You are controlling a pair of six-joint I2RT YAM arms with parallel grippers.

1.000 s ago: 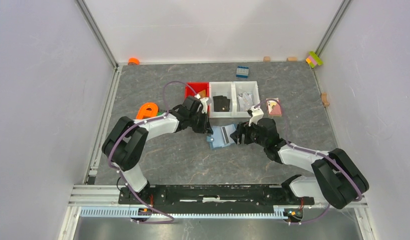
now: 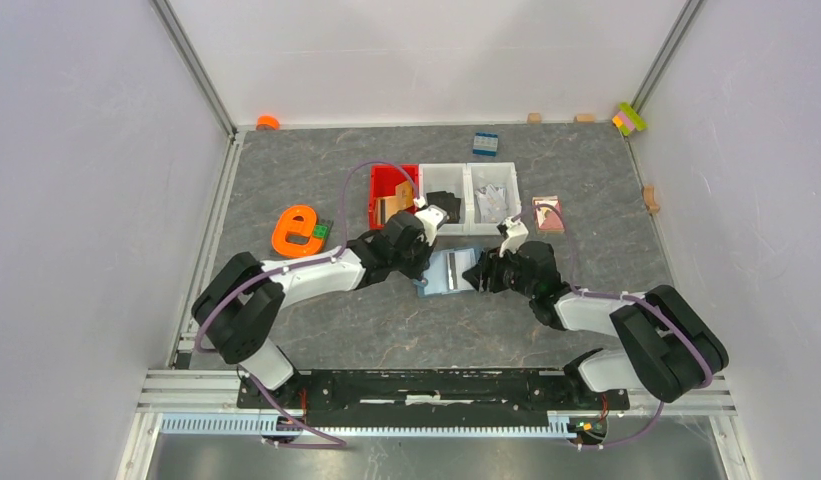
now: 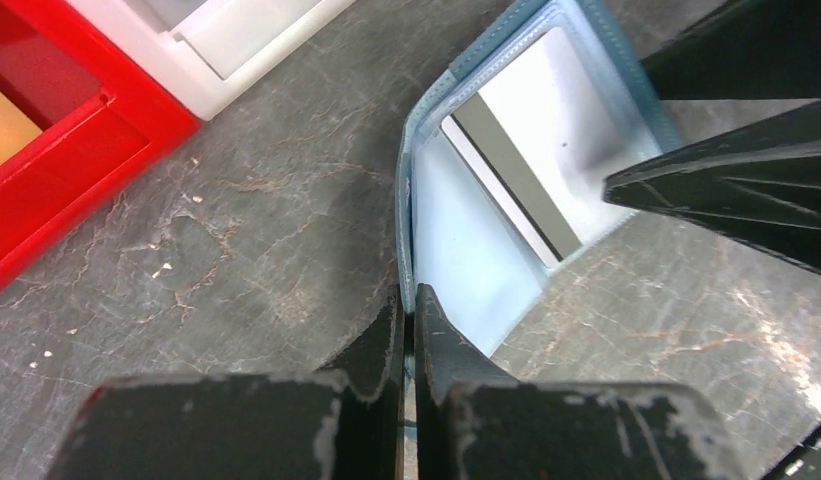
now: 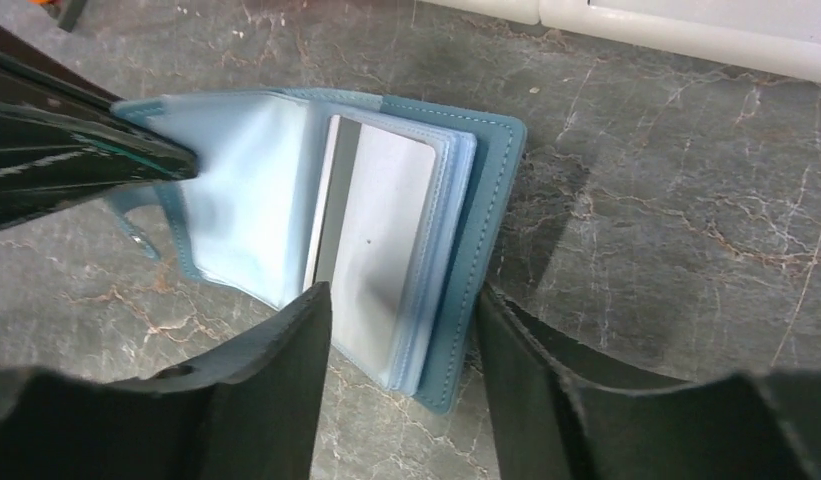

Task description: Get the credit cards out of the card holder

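The light blue card holder (image 2: pixel 443 270) is held open above the grey table between my grippers. White cards with a grey stripe (image 4: pixel 376 240) sit in its pocket. My left gripper is shut on the holder's flap edge, seen edge-on between its fingertips. My right gripper is part open around the holder's other end, one fingertip over the card side and one by the outer blue edge; whether they touch it is unclear.
A red bin (image 2: pixel 381 178) and two white bins (image 2: pixel 444 172) stand just behind. An orange object (image 2: pixel 291 225) lies at left, a small box (image 2: pixel 547 215) at right. The front table area is clear.
My left gripper has moved toward the front and right over the last second, now on the holder. The right gripper has shifted only slightly.
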